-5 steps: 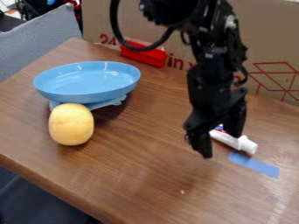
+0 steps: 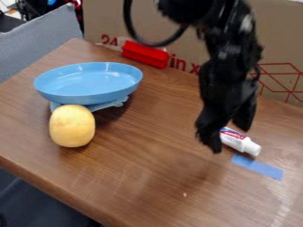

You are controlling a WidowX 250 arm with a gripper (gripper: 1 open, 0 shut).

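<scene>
My black gripper [image 2: 228, 128] hangs open over a white toothpaste tube [image 2: 244, 146] with red and blue print on the right side of the table, its fingers pointing down at the tube's left part, which they partly hide. Whether they touch it I cannot tell. A blue dish [image 2: 89, 76] stands at the left on a light blue support, with a yellow potato-like object [image 2: 73, 133] just in front of it.
A red object [image 2: 144, 53] lies at the back by a cardboard box [image 2: 178, 27]. A strip of blue tape [image 2: 260, 168] is on the wooden table [image 2: 154, 177] in front of the tube. The middle and front are clear.
The arm and gripper have moved a little to the right. The dish, tube and yellow object look unmoved.
</scene>
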